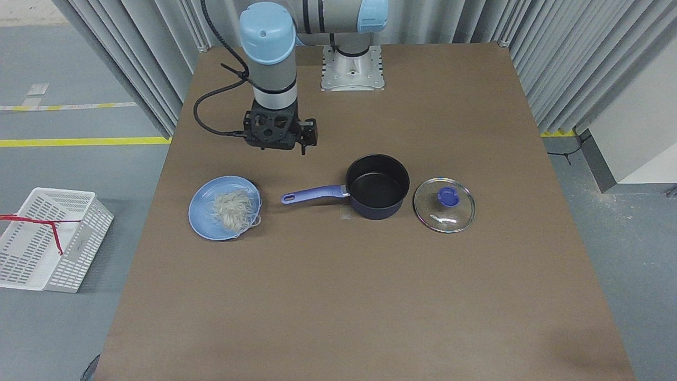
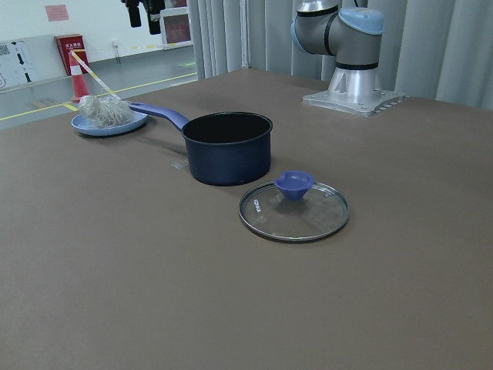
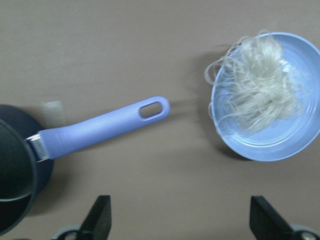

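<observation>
My gripper hangs open over the table, its two black fingers wide apart with bare tabletop between them. Below it, in the wrist view, lie a blue plate (image 3: pixel 277 146) holding a tangle of white noodle-like strands (image 3: pixel 260 85) and, opposite, a dark saucepan (image 3: pixel 15 165) with a lilac handle (image 3: pixel 100 127). The front view shows the plate (image 1: pixel 206 222) left of the pan (image 1: pixel 377 203), and a glass lid (image 1: pixel 435 209) with a blue knob lying flat right of the pan.
The brown table (image 1: pixel 381 298) is clear in front and on both outer sides. The arm's base (image 1: pixel 352 76) stands at the back edge. A white basket (image 1: pixel 82 254) sits on the floor to the left.
</observation>
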